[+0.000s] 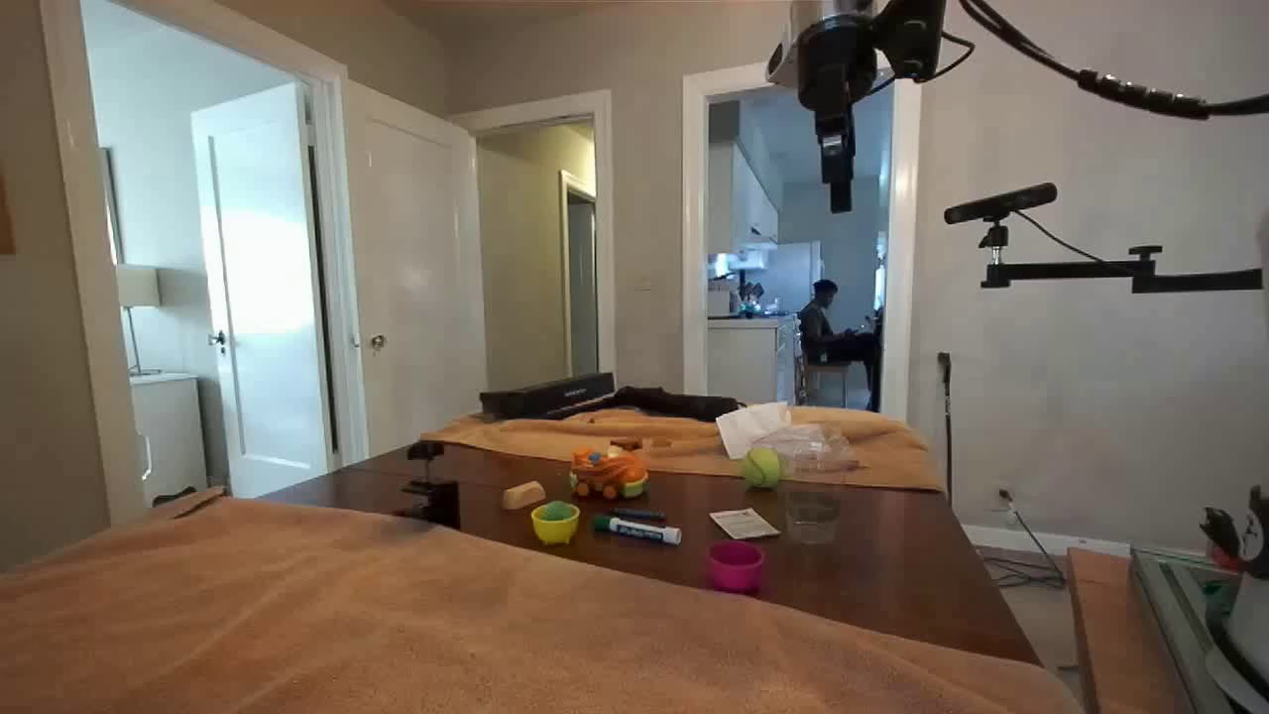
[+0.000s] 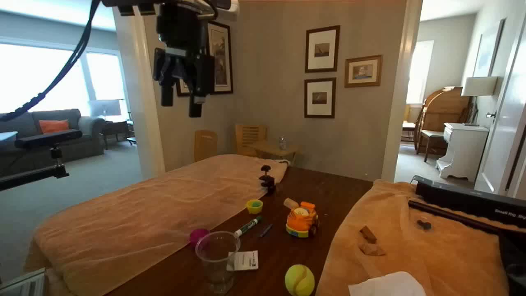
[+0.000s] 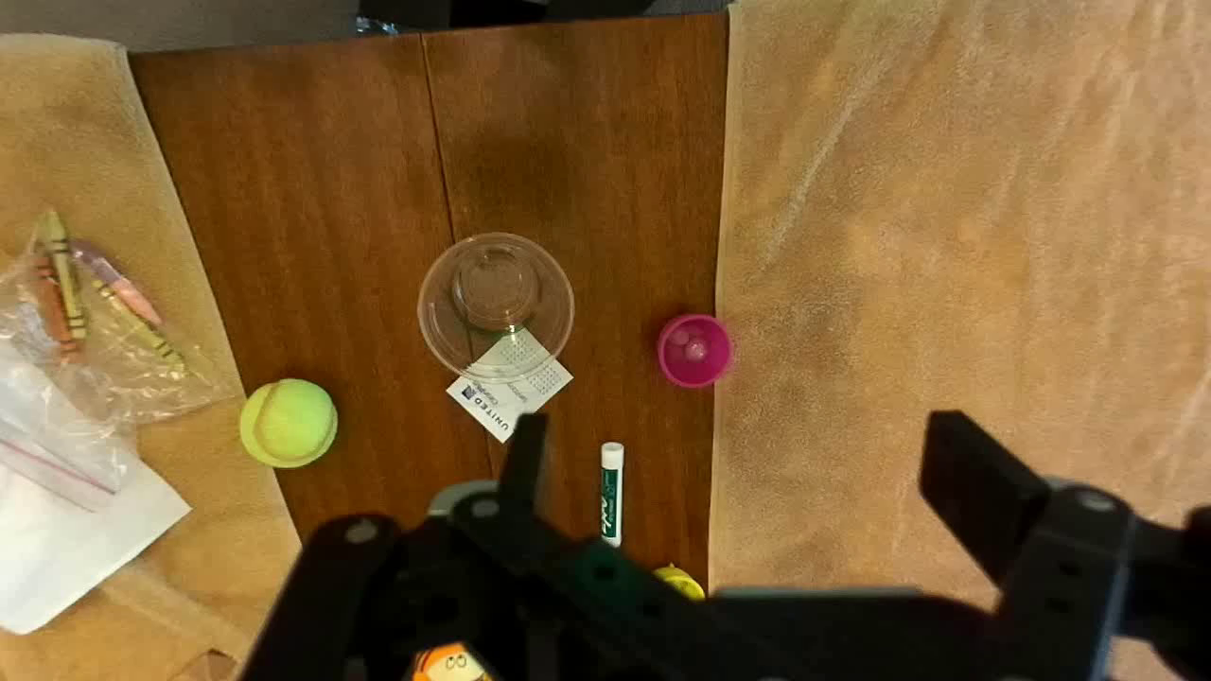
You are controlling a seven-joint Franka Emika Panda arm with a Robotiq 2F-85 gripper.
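High above the table, my gripper stands open, its two fingers wide apart and nothing between them. It also hangs in the air in exterior view 2 (image 2: 185, 101). Below lie a magenta cup (image 3: 693, 351), a clear plastic cup (image 3: 496, 297) overlapping a white printed card (image 3: 534, 392), and a green-and-white marker (image 3: 612, 493). A tennis ball (image 3: 289, 424) rests by the far towel. Exterior view 1 shows a yellow cup (image 1: 555, 525) with something green inside, an orange toy vehicle (image 1: 607, 472) and a tan block (image 1: 523, 495).
Orange towels (image 2: 148, 202) cover both sides of the dark wooden table (image 2: 340, 180). A black clamp (image 2: 267, 180) stands at one end. On the far towel are a plastic bag of crayons (image 3: 102, 329), white paper (image 2: 389, 285) and a long black box (image 1: 547, 397). A dark thin pen-like piece (image 2: 266, 230) lies near the marker.
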